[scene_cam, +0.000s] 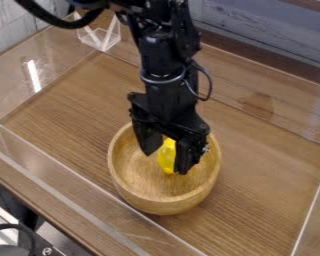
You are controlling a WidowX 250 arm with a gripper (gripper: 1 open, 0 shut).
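A black robot arm reaches down from the top centre to my gripper [168,140], which is low inside a round wooden bowl [136,185]. A yellow object [167,158] lies in the bowl between or just behind the fingers, partly hidden by them. I cannot tell whether the fingers grip it.
Wooden table [256,190] around the bowl, with clear room to the right and left. A pale wall runs along the back right. Clear plastic pieces sit at the left edge and top left, and a black cable is at the lower left.
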